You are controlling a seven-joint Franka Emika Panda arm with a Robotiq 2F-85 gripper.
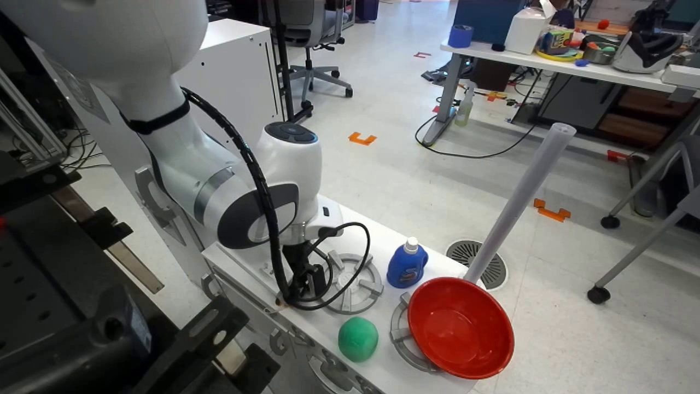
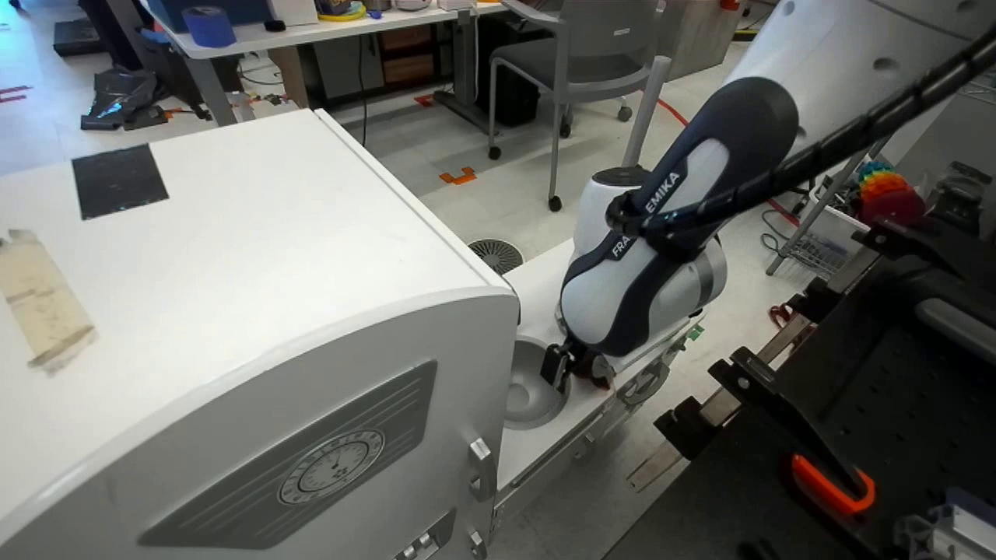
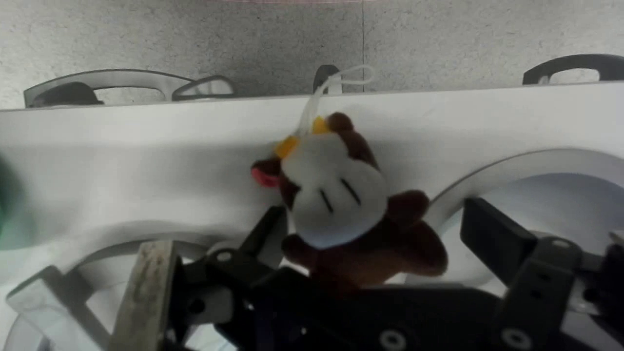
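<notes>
In the wrist view a brown plush cow toy [image 3: 339,181] with a white face, yellow horns and a white string loop lies on the white counter, between the spread fingers of my gripper. The fingers are open, with bare space between the toy and the right finger; the left finger [image 3: 266,234] is close beside its head, and contact cannot be made out. In exterior view 1 the gripper [image 1: 303,292] is down at the counter and covers most of the toy. Exterior view 2 shows the gripper [image 2: 571,373] beside the grey sink [image 2: 527,397].
A stove burner [image 1: 351,289], a green ball [image 1: 358,339], a blue detergent bottle [image 1: 407,264] and a red bowl [image 1: 459,328] occupy the counter to the right in exterior view 1. A grey pole [image 1: 521,203] rises behind the bowl. The tall white cabinet [image 2: 280,233] borders the sink.
</notes>
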